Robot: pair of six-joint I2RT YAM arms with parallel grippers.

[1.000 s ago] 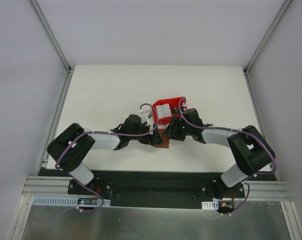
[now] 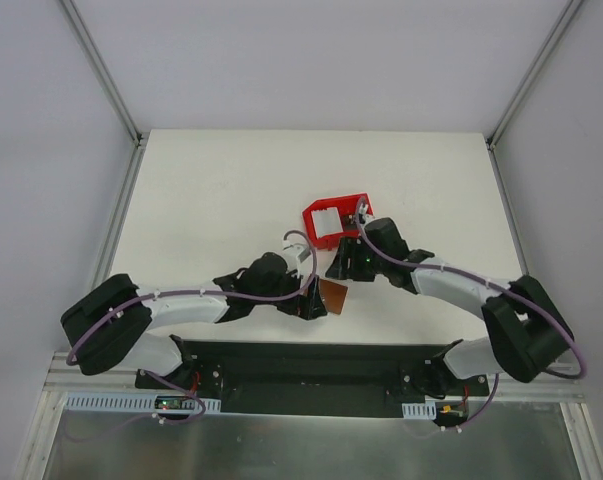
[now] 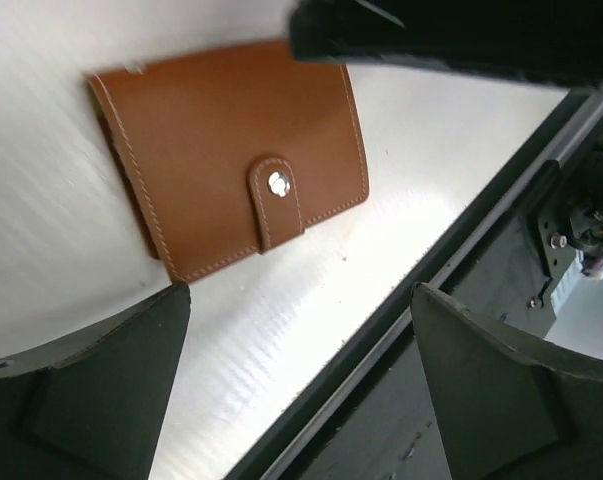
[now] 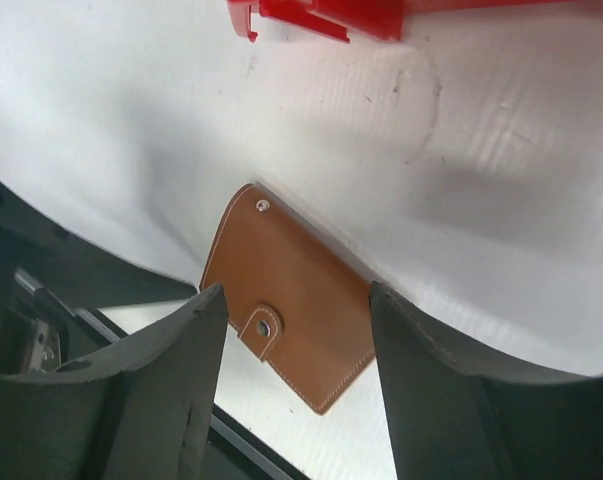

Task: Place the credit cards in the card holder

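Note:
The brown leather card holder (image 2: 334,297) lies closed near the table's front edge, with its snap tab (image 3: 277,200) fastened as the left wrist view shows. Just left of it, low over the table, is my left gripper (image 2: 312,303), open with nothing between its fingers. My right gripper (image 2: 347,268) hovers above and behind the holder, also open and empty; in the right wrist view the holder (image 4: 291,295) shows below and between its fingers. No loose credit card can be made out clearly.
A red tray (image 2: 313,232) stands behind the grippers, holding a white flat item (image 2: 327,221) and something dark. The two grippers are close together. Table room is free to the left, right and back; the front edge is near the holder.
The card holder has shifted toward the front edge and slightly right. My left gripper has moved the same way, toward the front. The right gripper has moved only slightly; the tray is unmoved.

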